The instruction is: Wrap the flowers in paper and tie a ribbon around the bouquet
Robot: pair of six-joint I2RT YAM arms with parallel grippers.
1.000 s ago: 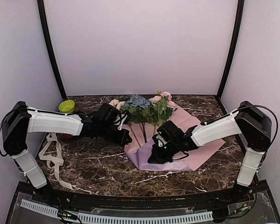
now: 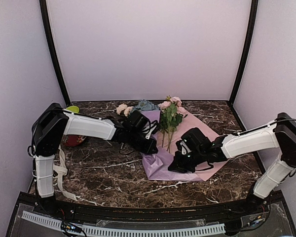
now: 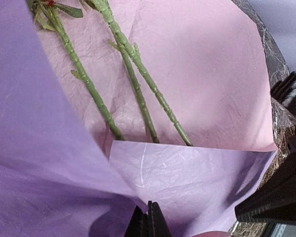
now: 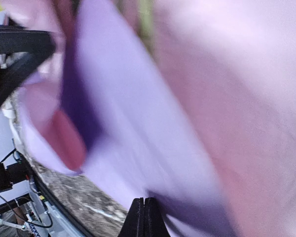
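Note:
Wrapping paper, pink on one face and purple on the other, lies under the flowers [image 2: 170,111], its bottom folded up over the stem ends [image 3: 155,138]. The left side of the paper [image 2: 151,116] is folded inward and covers part of the bouquet. My left gripper [image 2: 153,150] is shut on this flap; in the left wrist view the paper's edge [image 3: 123,187] runs into the fingertips. Low on the paper, my right gripper [image 2: 174,168] is shut. Its fingertips [image 4: 138,203] lie against the purple fold [image 4: 138,128], with nothing clearly pinched between them.
A white ribbon [image 2: 60,170] lies on the marble table at the left. Behind the left arm is a yellow-green bowl [image 2: 73,108], and in front of the arm a red container [image 2: 75,140]. The front left of the table [image 2: 108,175] is bare except for the ribbon.
My left gripper has moved right and slightly down, and the left side of the paper now lies over the blue flowers and stems. My right gripper has shifted a little to the right.

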